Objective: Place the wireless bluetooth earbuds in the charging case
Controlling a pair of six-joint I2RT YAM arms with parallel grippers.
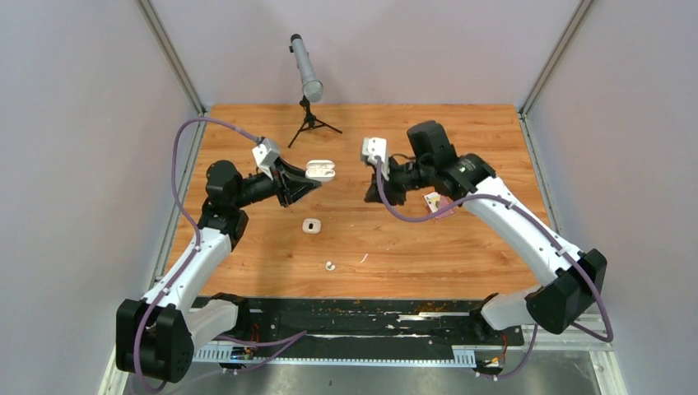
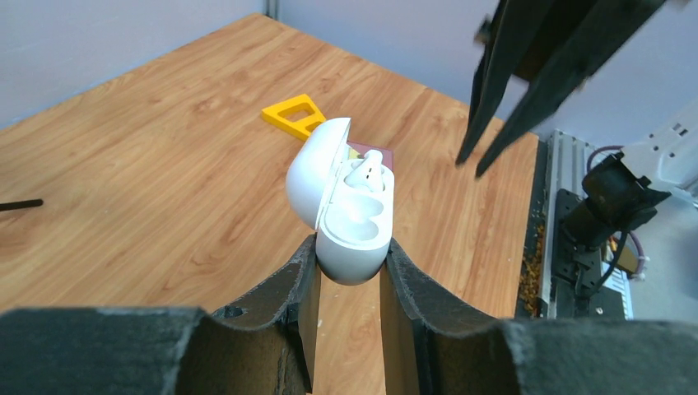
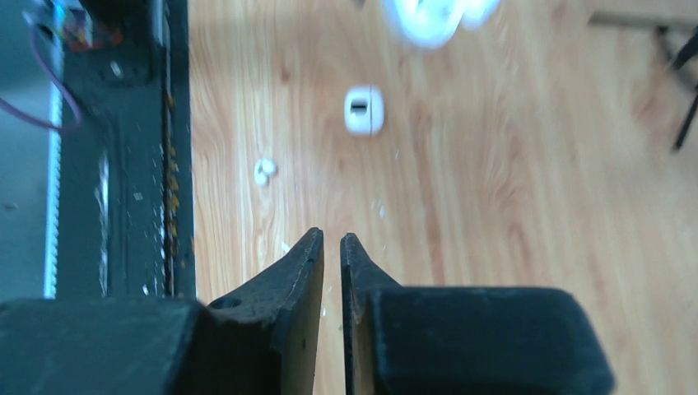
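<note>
My left gripper is shut on the white charging case (image 1: 321, 169), held in the air with its lid open. In the left wrist view one earbud (image 2: 367, 173) sits in a slot of the case (image 2: 354, 247); the other slot is empty. My right gripper is shut with nothing visible between its fingers, raised right of the case. A small white earbud (image 1: 329, 266) lies on the table toward the front, also seen blurred in the right wrist view.
A white square block (image 1: 311, 226) with a dark centre lies on the table. A yellow frame (image 2: 288, 115) and a pink card (image 1: 443, 212) lie on the right. A telescope on a tripod (image 1: 309, 123) stands at the back.
</note>
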